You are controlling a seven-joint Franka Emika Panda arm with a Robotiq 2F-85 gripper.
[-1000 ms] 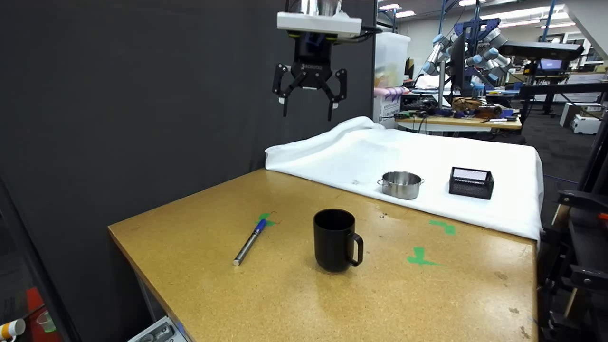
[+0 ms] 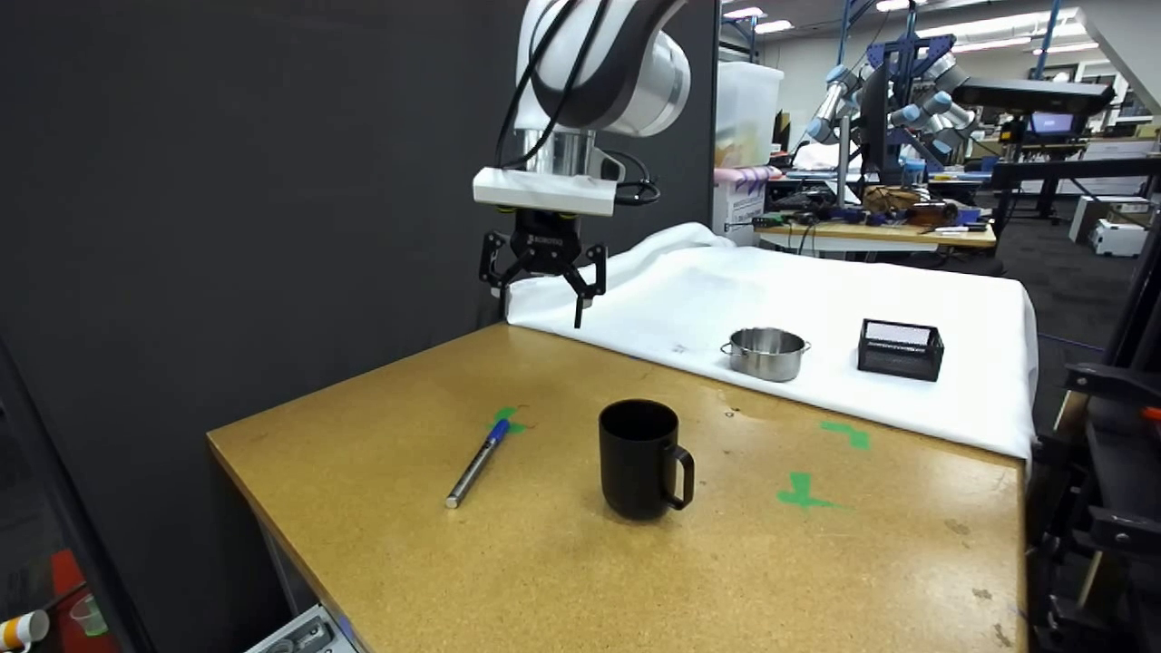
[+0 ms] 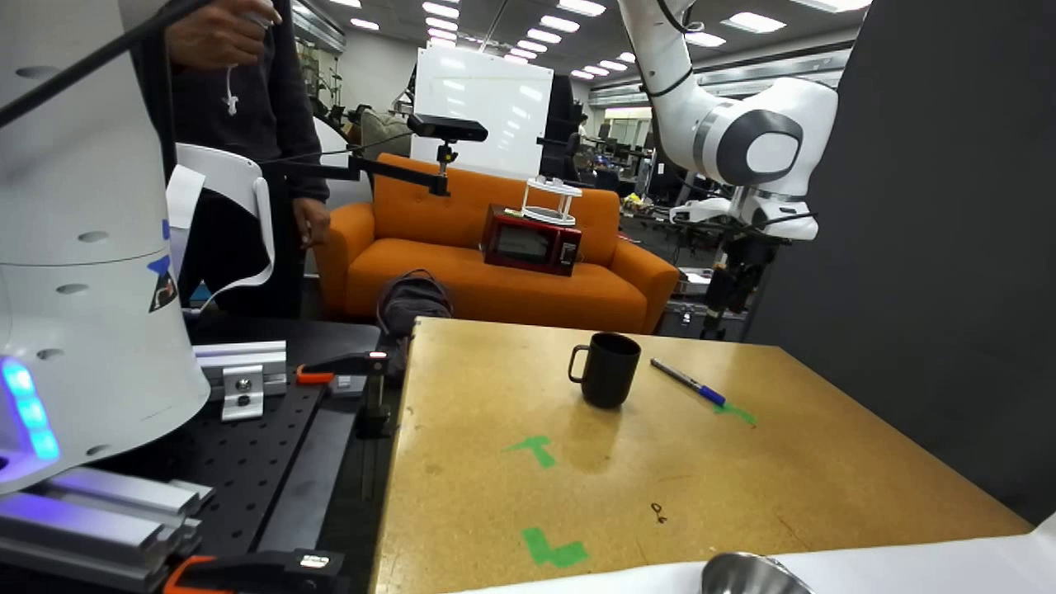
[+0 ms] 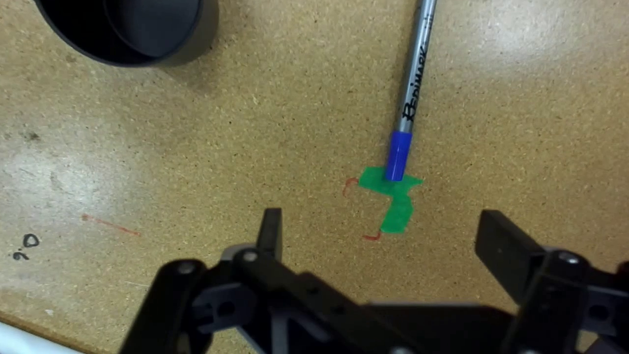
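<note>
My gripper point(image 2: 541, 310) is open above the far part of the wooden table, its fingers wide apart and nothing between them. In the wrist view, bare table shows between the fingertips. A silver marker with a blue cap point(image 4: 415, 79) lies flat ahead of the fingers, its cap end resting on a piece of green tape point(image 4: 398, 213). The black mug point(image 2: 639, 457) stands upright on the table with its handle to the right in exterior view 1. From above, the mug point(image 4: 203, 29) is partly cut off at the upper left, and its visible inside looks empty.
On the white cloth point(image 2: 675, 288) beyond the table stand a steel pot point(image 2: 765, 355) and a black mesh basket point(image 2: 901, 350). More green tape point(image 2: 802, 492) marks the table's right side. A dark panel point(image 2: 272, 196) borders the left. Table around the marker is clear.
My gripper has come down and shifted left in exterior view 1, staying open. The marker, mug, pot and basket have not moved.
</note>
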